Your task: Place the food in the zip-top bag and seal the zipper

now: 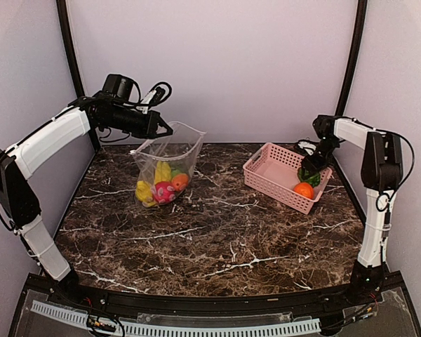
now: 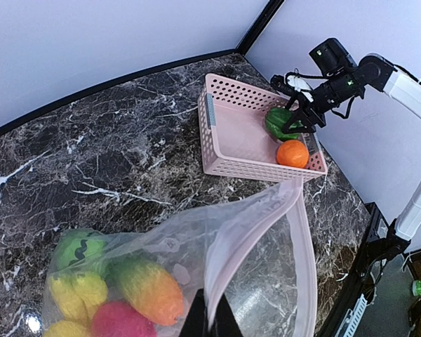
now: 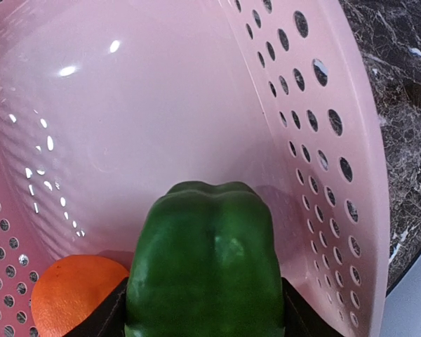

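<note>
The green pepper (image 3: 207, 260) fills the lower middle of the right wrist view, with my right gripper shut on its two sides. In the top view that gripper (image 1: 311, 168) is low inside the pink basket. Beside the pepper rests an orange (image 3: 76, 293). The clear zip top bag (image 1: 170, 156) stands with its mouth spread, holding several play foods, among them a yellow piece (image 2: 76, 295), a pink one (image 2: 123, 321) and an orange-green one (image 2: 151, 289). My left gripper is shut on the bag's rim.
The pink basket (image 1: 277, 198) sits at the table's back right, its perforated walls close around the right gripper. Bare marbled table (image 1: 217, 232) lies between bag and basket and along the front. Walls border the back and sides.
</note>
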